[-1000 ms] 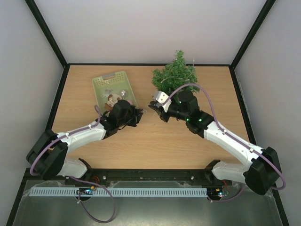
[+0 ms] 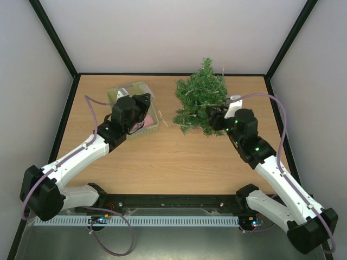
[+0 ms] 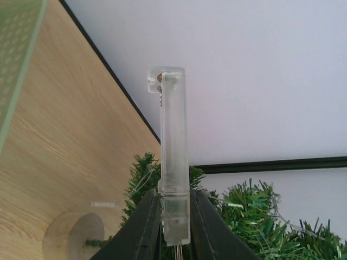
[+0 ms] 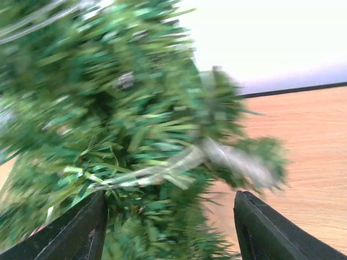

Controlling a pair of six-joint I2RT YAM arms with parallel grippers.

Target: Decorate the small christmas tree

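A small green Christmas tree lies toward the back, right of centre, with pale strands across its branches. In the left wrist view, my left gripper is shut on a clear plastic case, with thin wires trailing below it. The tree's round wooden base shows beyond. From above, the left gripper hangs over the basket, its held case hard to make out. My right gripper stands open at the tree's right side; foliage and a pale strand fill the view beyond its fingers.
A pale green basket stands at the back left, with something pink inside and the left arm covering much of it. Between basket and tree runs a thin pale strand. The front of the table is clear.
The right gripper has moved right along the tree. My left gripper, still holding the clear case, has drawn back and left over the basket.
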